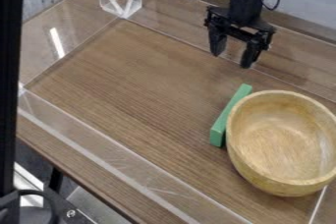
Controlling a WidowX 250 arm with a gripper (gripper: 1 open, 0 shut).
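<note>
My black gripper (239, 43) hangs low over the upper right of the wooden table, open, its two fingers apart with nothing seen between them. A large light wooden bowl (278, 144) sits at the lower right. A green bar (226, 119) lies just left of the bowl, below my gripper and apart from it.
A clear plastic piece (120, 0) stands at the upper left. Transparent strips edge the table (118, 71). The middle and left of the wooden surface are bare. Black parts and cables lie beyond the lower left edge.
</note>
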